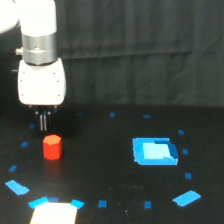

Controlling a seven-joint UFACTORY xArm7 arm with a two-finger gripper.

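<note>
A red block [52,148] with a faceted outline sits on the black table at the left in the camera view. My white gripper [43,126] hangs just above it and slightly to its left, its dark fingertips ending above the block's top. The two slim fingers look close together, but they blend into the dark background, so their opening is unclear. No object shows between them. A blue-bordered square with a white middle [156,151] lies on the right half of the table.
Small blue marks dot the table. Blue tape pieces lie at the left [17,187] and right [187,198]. A bright pale shape [54,213] with blue edging is at the bottom left. Between the block and the blue-bordered square the table is clear.
</note>
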